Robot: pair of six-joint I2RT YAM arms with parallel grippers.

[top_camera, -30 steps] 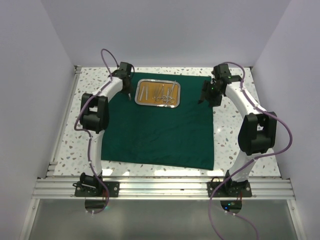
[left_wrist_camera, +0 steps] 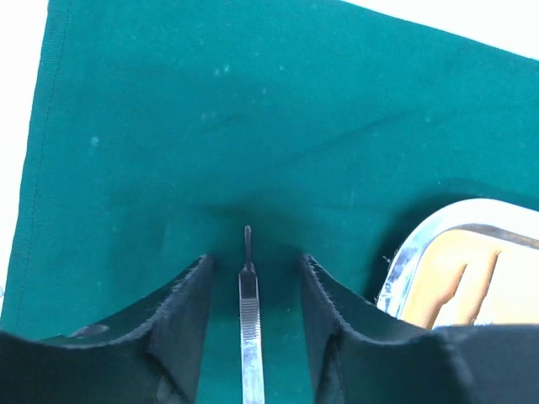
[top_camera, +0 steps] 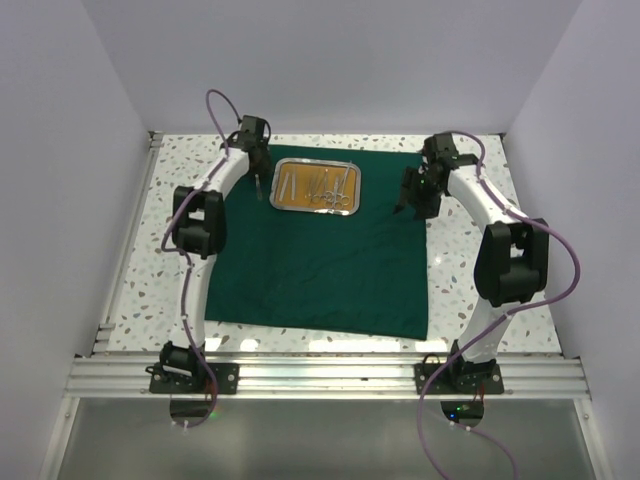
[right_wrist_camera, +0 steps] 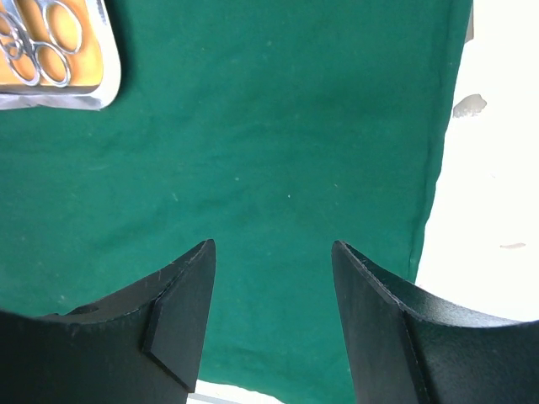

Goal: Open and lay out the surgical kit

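Note:
A green cloth (top_camera: 315, 270) lies spread flat. On its far part rests a silver tray (top_camera: 316, 212) with an orange bottom, holding scissors (right_wrist_camera: 52, 50) and several slim instruments. Left of the tray, a thin silver scalpel handle (left_wrist_camera: 251, 337) lies on the cloth, its narrow tip pointing away. My left gripper is open above it, one finger on each side and neither seen touching it. Over the cloth's right side, my right gripper stands with its fingers apart and only bare cloth below.
The speckled white table (top_camera: 480, 290) shows on both sides of the cloth. Cloth in front of the tray is clear. Grey walls (top_camera: 70, 200) stand around the work area, and a metal rail (top_camera: 330, 372) runs along the front edge.
Compared with about a second ago, my left arm has moved right and the scalpel handle shows more from above. My right arm has shifted only slightly; the tray has not moved.

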